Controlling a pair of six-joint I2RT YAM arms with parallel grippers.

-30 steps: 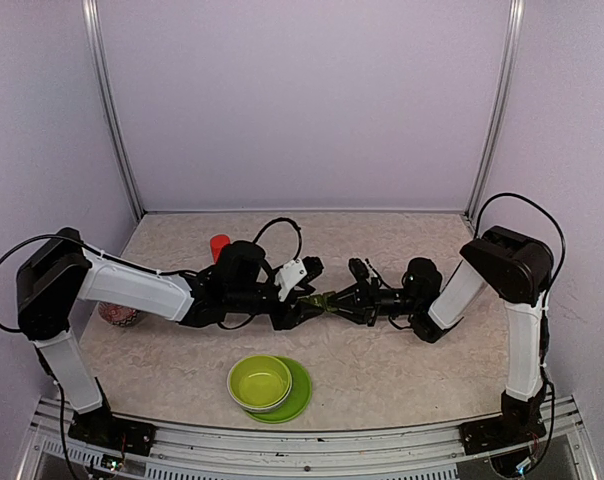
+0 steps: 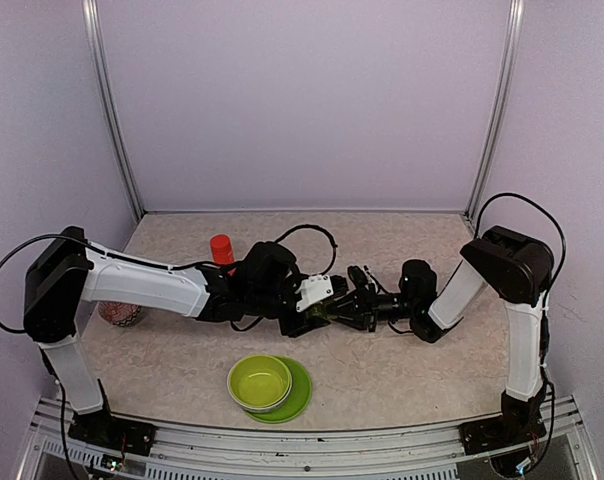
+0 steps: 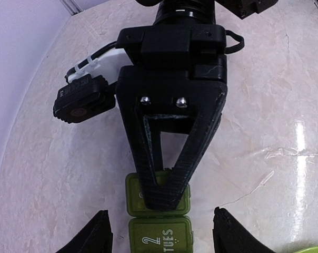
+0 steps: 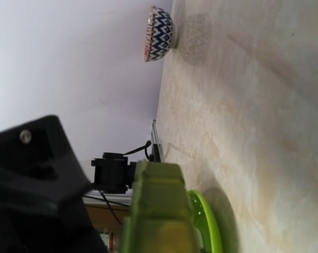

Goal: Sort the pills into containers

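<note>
In the left wrist view a green pill case (image 3: 160, 234) marked "2 TUES" is held by my right gripper (image 2: 337, 308), whose black finger lies over its upper compartment; it also fills the lower middle of the right wrist view (image 4: 159, 205). My left gripper is open around the case from above, a finger apart on each side. In the top view the two grippers meet at mid-table, largely hiding the case. No pills can be made out clearly.
A lime bowl (image 2: 259, 381) on a green plate (image 2: 294, 400) stands at the front. A red cylinder (image 2: 221, 248) is behind the left arm, a patterned bowl (image 4: 159, 34) at the left. The right front is clear.
My left gripper and wrist have moved right, over the case and closer to my right gripper. The right arm has barely moved.
</note>
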